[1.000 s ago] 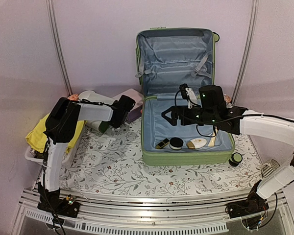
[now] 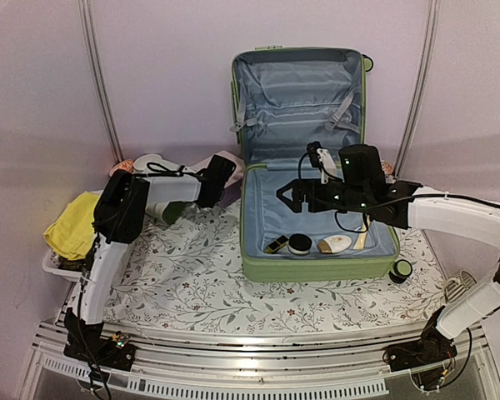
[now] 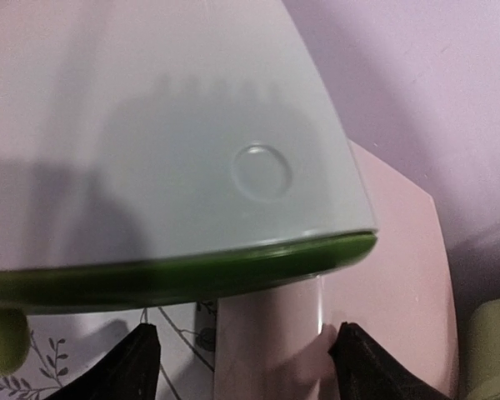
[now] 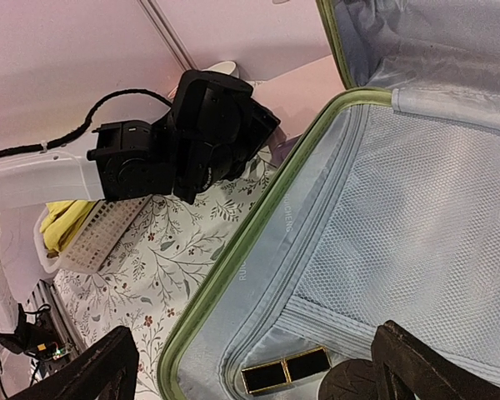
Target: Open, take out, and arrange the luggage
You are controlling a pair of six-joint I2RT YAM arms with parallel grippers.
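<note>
The green suitcase (image 2: 321, 268) lies open, lid upright, holding a small dark case (image 4: 308, 364), a dark round tin (image 2: 299, 242), a cream bottle (image 2: 334, 243) and a pale slim item. My left gripper stands open to the left of the suitcase, near its back-left corner, low by a pink item (image 3: 392, 275); a white piece with a green edge (image 3: 175, 183) fills its view above. Whether the pink item is between its fingers fully is unclear. My right gripper (image 2: 289, 197) hangs open and empty over the suitcase's interior.
A white basket (image 4: 92, 246) with yellow cloth (image 2: 71, 225) sits at the left. A dark green-rimmed jar (image 2: 400, 271) and a wire item (image 2: 458, 287) lie at the right. The front-left table (image 2: 183, 292) is clear.
My left arm has moved slightly right and toward the back, further among the pink and white items. The right arm and the suitcase stay as they were.
</note>
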